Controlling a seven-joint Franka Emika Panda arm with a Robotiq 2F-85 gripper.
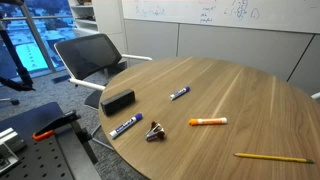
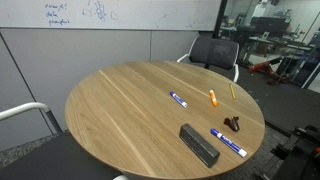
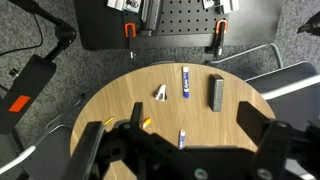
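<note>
In the wrist view my gripper stands open high above the round wooden table, its dark fingers far apart with nothing held between them. A black eraser-like block lies near the table's edge, with a blue-and-white marker close by. Beside that marker is a small dark, shiny object, perhaps a clip. A second blue marker lies farther in. An orange marker and a yellow pencil rest separately on the wood.
Chairs stand around the table, including a grey one and another at the far side. A dark perforated base adjoins the table edge. Much of the tabletop is bare.
</note>
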